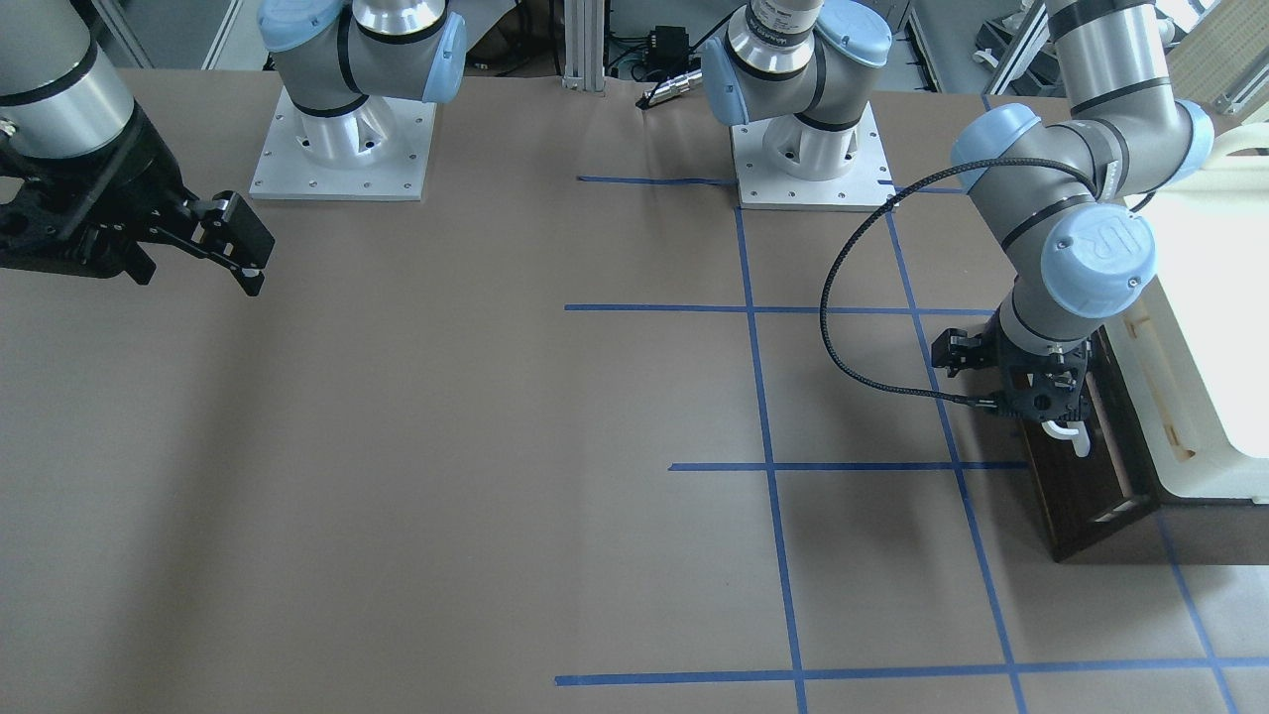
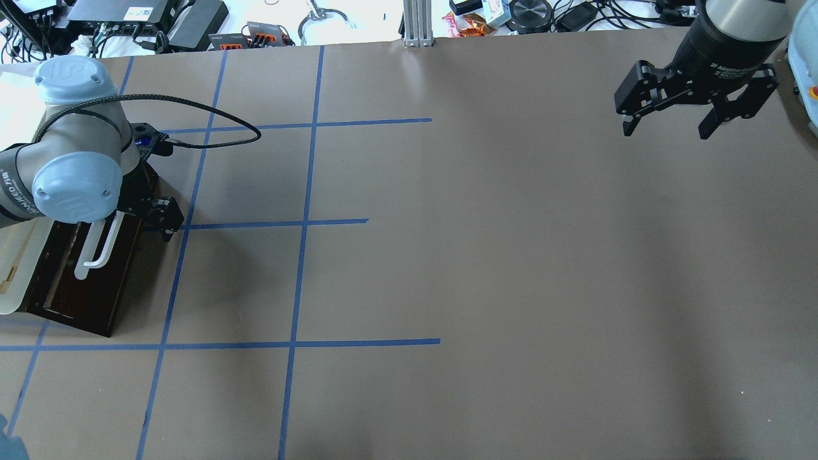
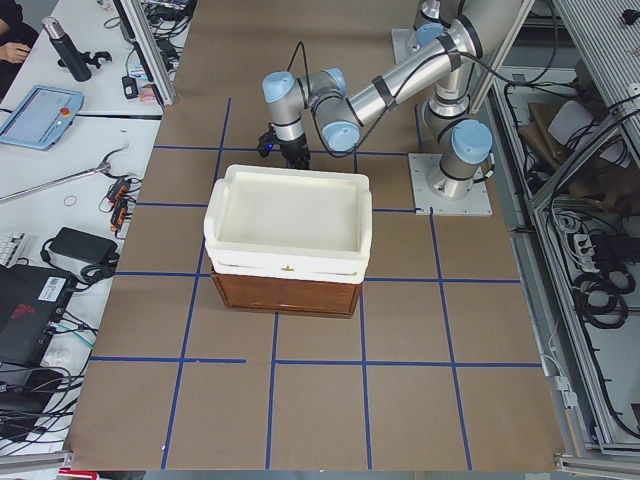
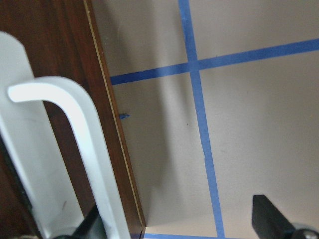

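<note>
A dark wooden box (image 2: pixel 92 299) with a white inner bin (image 3: pixel 287 220) stands on the taped floor. On its side facing the gripper is a white hook-shaped handle (image 4: pixel 84 129), also seen below the gripper (image 1: pixel 1011 369) in the front view. In the top view, the gripper (image 2: pixel 157 184) sits over that side of the box. In the wrist view the handle runs down between the dark fingertips at the bottom edge; they are open, not shut on it.
A second arm's black gripper (image 1: pixel 190 238) hangs at the left of the front view. Arm bases (image 1: pixel 761 178) stand at the back. The taped floor between is clear.
</note>
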